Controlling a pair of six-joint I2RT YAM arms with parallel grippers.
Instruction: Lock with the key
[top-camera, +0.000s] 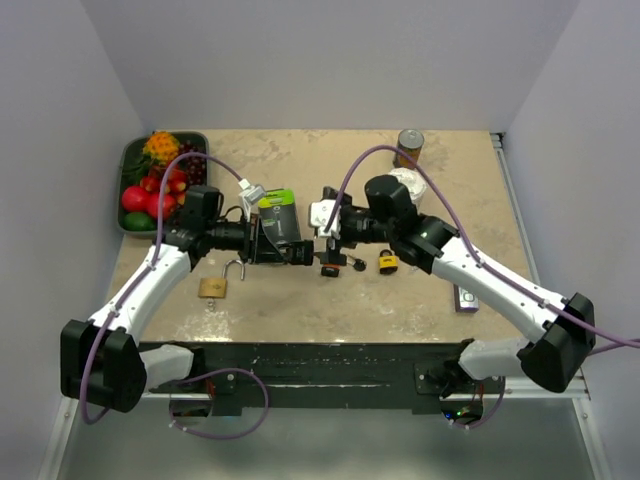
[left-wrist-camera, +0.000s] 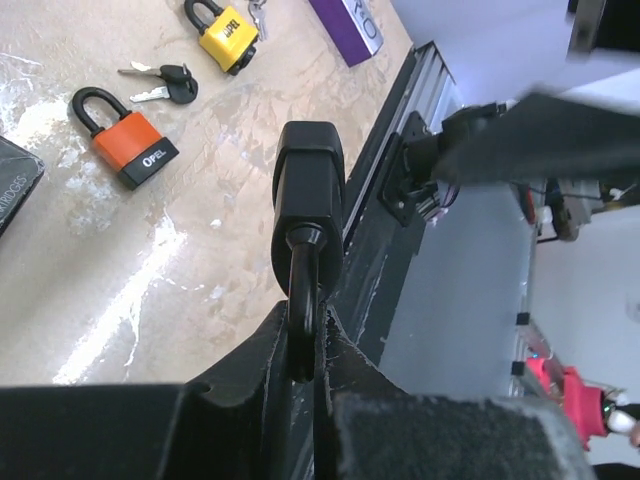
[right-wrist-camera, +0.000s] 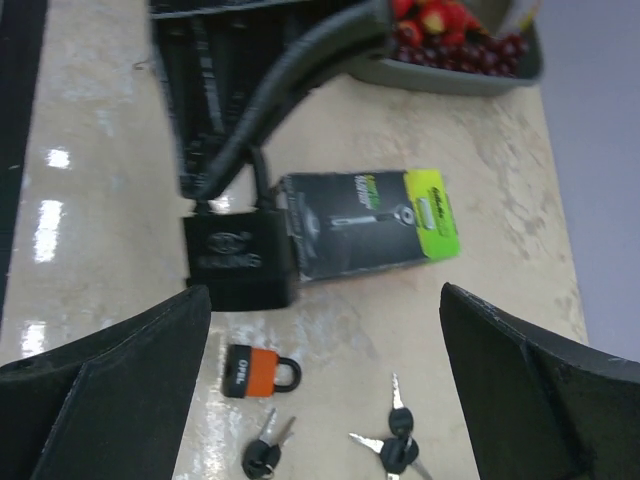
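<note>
A black padlock (top-camera: 298, 252) hangs above the table, with my left gripper (top-camera: 262, 245) shut on its shackle. In the left wrist view the shackle (left-wrist-camera: 304, 310) points back between the fingers; the body (left-wrist-camera: 308, 195) juts forward. Close to the lock body, my right gripper stands open, nothing between its fingers. The right wrist view shows the padlock (right-wrist-camera: 240, 258) beyond the left fingertip. Black-headed keys (right-wrist-camera: 398, 450) lie on the table; another pair (right-wrist-camera: 262, 458) rests beside an orange padlock (right-wrist-camera: 252, 371). Whether the shackle is closed I cannot tell.
A black and green box (top-camera: 278, 215) lies behind the held lock. A yellow padlock (top-camera: 388, 261), a brass padlock (top-camera: 212, 288) and a purple box (top-camera: 465, 300) are on the table. A fruit basket (top-camera: 124, 185) stands back left, a can (top-camera: 410, 142) back right.
</note>
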